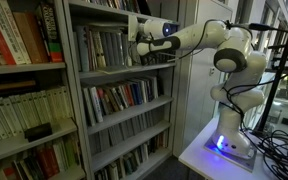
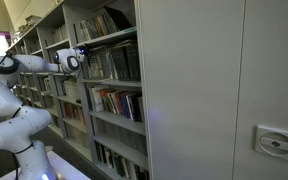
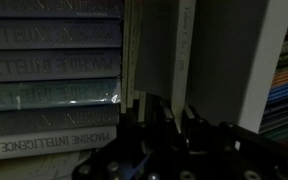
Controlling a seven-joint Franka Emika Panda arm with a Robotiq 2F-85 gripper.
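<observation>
In the wrist view a thin book with a pale lettered spine (image 3: 183,55) runs down to the dark fingers of my gripper. The gripper is shut on this book; its fingertips are dim and partly lost in shadow. Exterior view 1 shows the gripper (image 1: 140,47) at the upper shelf of the bookcase, where the arm reaches in from the right. From the other side, in exterior view 2, the gripper (image 2: 77,61) is small against the shelves and its grip is too small to make out.
A stack of thick lettered volumes (image 3: 52,65) lies left of the gripper in the wrist view. A pale upright panel (image 3: 268,65) stands to the right. Below are shelves with books (image 1: 127,96); the white table (image 1: 206,157) has bare room before the base.
</observation>
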